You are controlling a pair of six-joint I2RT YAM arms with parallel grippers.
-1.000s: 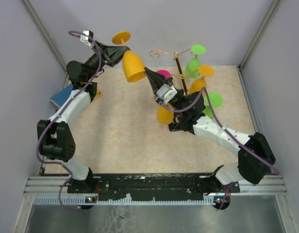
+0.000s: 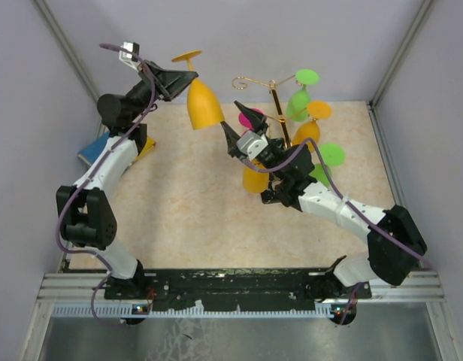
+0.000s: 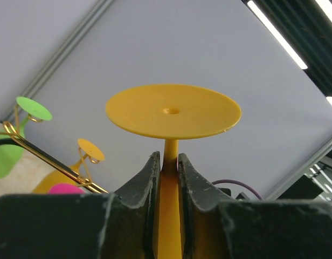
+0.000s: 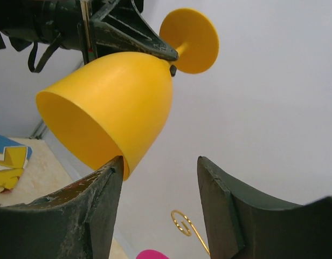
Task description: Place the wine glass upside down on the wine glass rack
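A yellow wine glass point(image 2: 204, 104) hangs bowl-down from my left gripper point(image 2: 190, 74), which is shut on its stem; in the left wrist view its round foot point(image 3: 172, 108) is upward, above the fingertips. In the top view my right gripper point(image 2: 240, 123) is open just right of the bowl's rim. In the right wrist view the bowl point(image 4: 123, 94) is above and beyond the open fingers, with nothing held between them. The gold rack point(image 2: 254, 80) stands behind my right arm, holding green, yellow and pink glasses upside down.
Blue and yellow objects point(image 2: 96, 150) lie at the table's left side, partly behind my left arm. The middle-left table surface is clear. My right arm overlaps the rack's lower glasses in the top view.
My right gripper has opened from nearly closed at the glass rim. My left gripper has moved slightly left and up with the glass, leaving a small gap.
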